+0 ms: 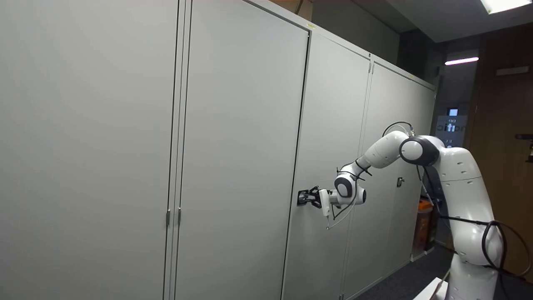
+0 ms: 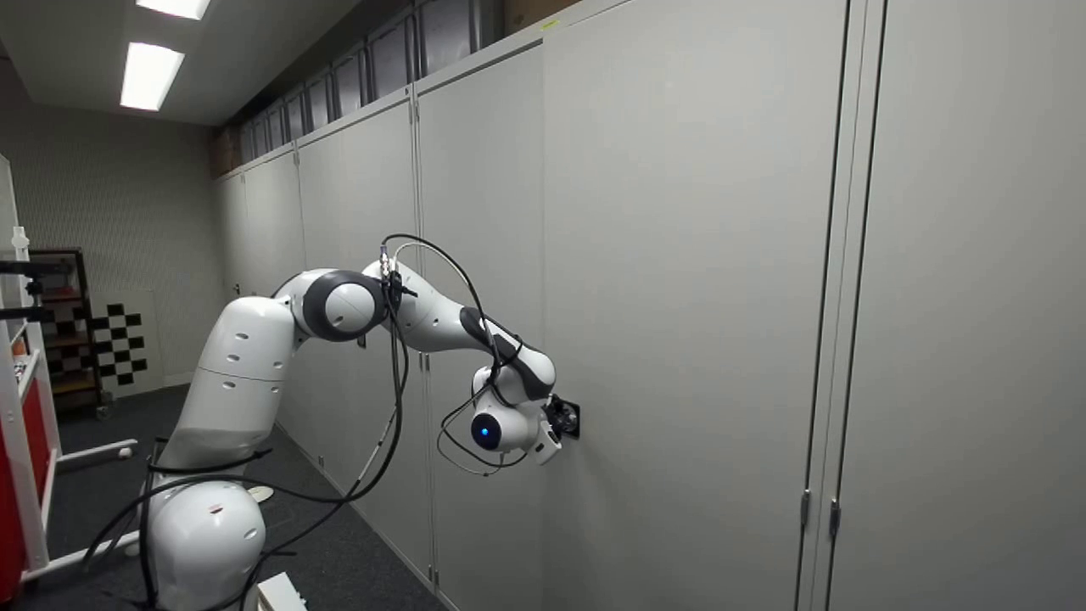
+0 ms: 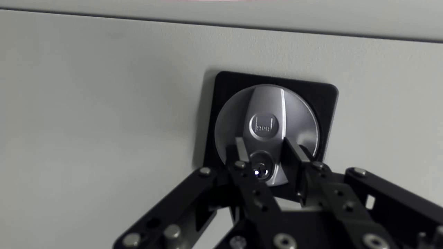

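Observation:
A silver turn handle [image 3: 265,105] with a keyhole near its lower end sits in a round dish on a black square plate [image 3: 330,93], fixed to a grey cabinet door [image 3: 104,103]. My gripper is shut on the handle, one finger on either side of its ridge by the lock. In exterior view 1 the gripper [image 1: 310,197] reaches the black plate beside the door's edge. The arm hides most of the plate in exterior view 2, where the gripper [image 2: 560,417] meets the door. This door stands closed, flush with its neighbour.
Tall grey cabinets run along the wall, with another closed door [image 1: 240,150] beside the gripped one. A second door handle [image 1: 400,182] is farther along. Cables [image 2: 397,428] hang loosely from the arm. An orange-topped bin [image 1: 423,220] stands at the far end.

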